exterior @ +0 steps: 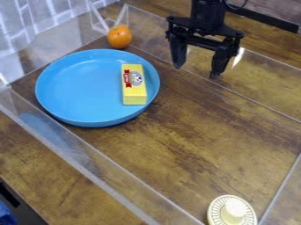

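Note:
My black gripper (200,53) hangs at the top centre of the camera view, its two fingers spread apart with nothing visible between them. Left of it, an orange (120,37) rests on the table. A blue plate (77,97) lies at the left, with a yellow box (133,88) bearing a red label on its right part. A pale round lid-like object (231,211) lies at the bottom right.
The wooden table (194,141) is otherwise clear in the middle and right. Clear panels edge the workspace at the left. A pale patch behind the gripper is too unclear to name.

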